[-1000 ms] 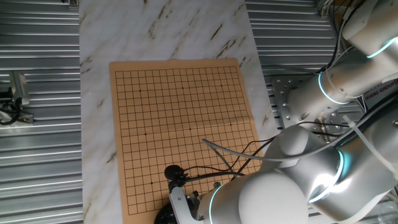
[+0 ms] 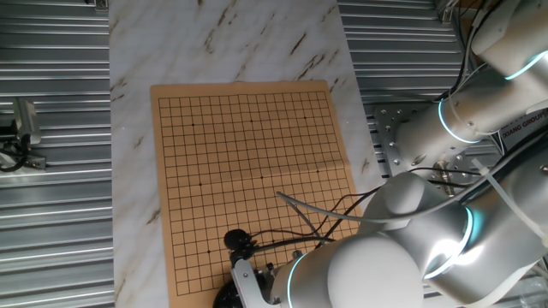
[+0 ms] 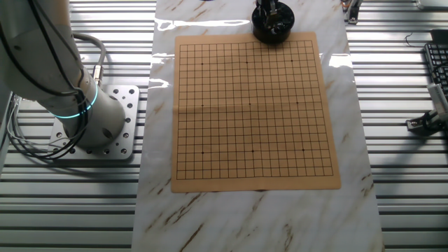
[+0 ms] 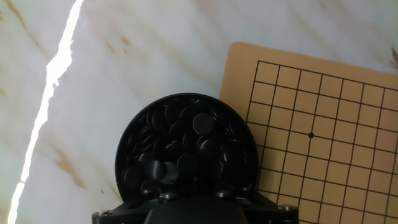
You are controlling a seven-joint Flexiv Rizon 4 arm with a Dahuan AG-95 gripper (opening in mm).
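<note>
A round black bowl (image 4: 127, 134) full of glossy black stones (image 4: 203, 124) stands beside a corner of the tan grid board (image 4: 239, 68) in the wrist view. My gripper shows as a dark shape along the bottom edge, over the near side of the bowl. Its fingertips blend into the black, so whether the gripper is open or shut and anything between them stay hidden. From exterior view 2, the bowl (image 3: 273, 33) sits at the board's far edge with the gripper (image 3: 267, 10) right above it. No stones lie on the visible part of the board (image 3: 255, 183).
Pale marble tabletop (image 2: 227, 38) surrounds the board and is clear at the end away from the bowl. Loose cables (image 2: 342, 214) hang from the arm (image 2: 377, 269) over one board edge. Ribbed metal panels (image 2: 56, 205) flank the table.
Over the last second my wrist shifted very slightly left in exterior view 1. The board has stayed in place.
</note>
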